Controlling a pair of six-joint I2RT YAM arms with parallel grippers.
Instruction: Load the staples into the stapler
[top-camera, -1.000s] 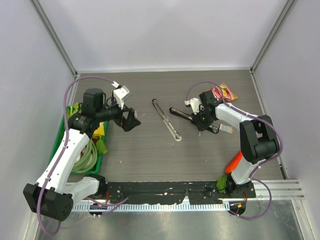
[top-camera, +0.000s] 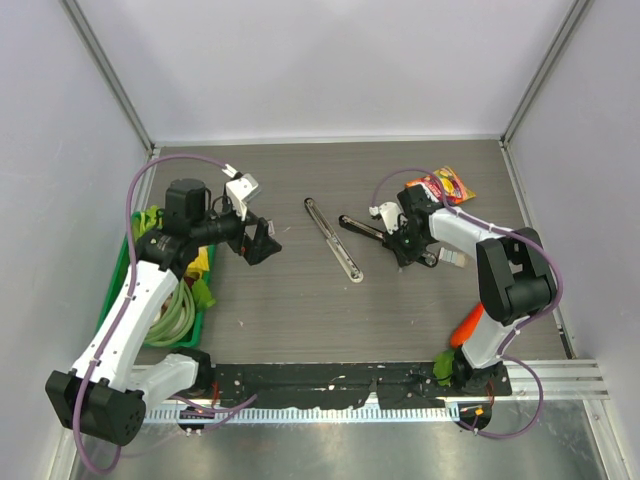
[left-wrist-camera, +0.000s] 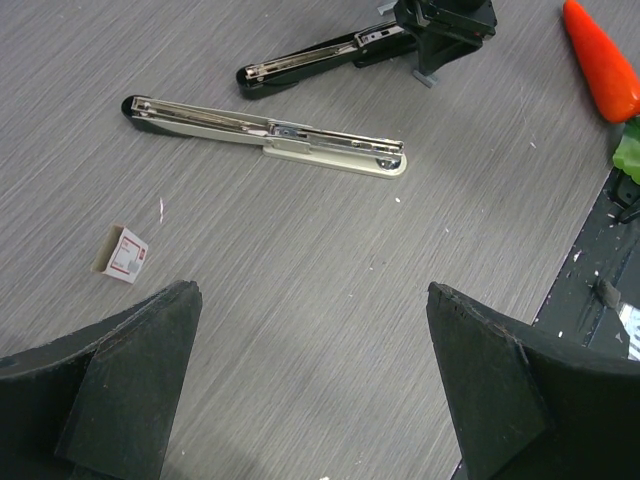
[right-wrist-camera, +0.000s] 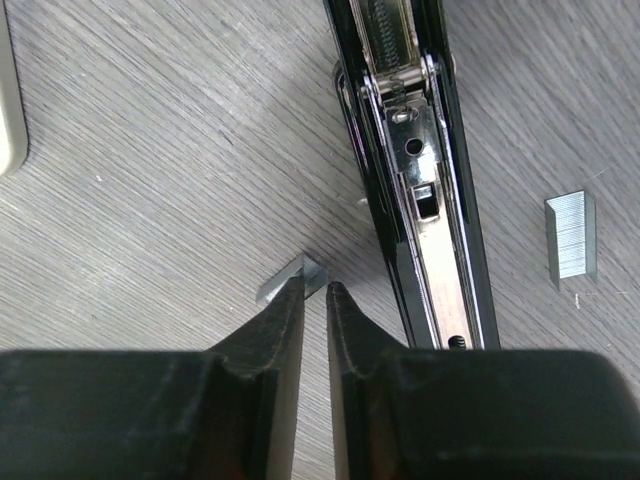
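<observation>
The black stapler (right-wrist-camera: 385, 110) lies opened out beneath my right arm, its tray exposed. Right beside it, a small silvery staple strip (right-wrist-camera: 290, 280) rests at the fingertips of my right gripper. The fingers are close together with a narrow gap; whether they grip the strip is unclear. Across the stapler lies another block of staples (right-wrist-camera: 572, 236). A white stapler (top-camera: 333, 240), also opened out, lies left of the black one. My left gripper (top-camera: 262, 243) stands open above the table's left part, with nothing between its fingers.
A small open box (left-wrist-camera: 122, 254) lies below the left gripper. The green basket (top-camera: 112, 285) stands at far left. On the right are a snack bag (top-camera: 452, 187), a pale box (top-camera: 452, 257) and an orange carrot (top-camera: 467, 325). The front middle is clear.
My right gripper has lowered slightly toward the table beside the black stapler, over the staple strip. The left arm has not moved.
</observation>
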